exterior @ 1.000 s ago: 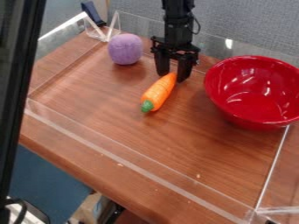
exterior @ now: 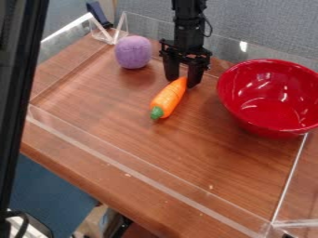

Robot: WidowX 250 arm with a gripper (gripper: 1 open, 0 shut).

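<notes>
My black gripper reaches down from the top centre, its fingertips at the upper end of an orange carrot that lies on the wooden board with its green end toward the front left. Whether the fingers are open or closed on the carrot is hard to tell. A purple ball sits to the left of the gripper, and a red bowl stands to the right.
Clear walls edge the wooden board, with a grey backdrop behind. The front and left of the board are free. A dark vertical post stands at the far left.
</notes>
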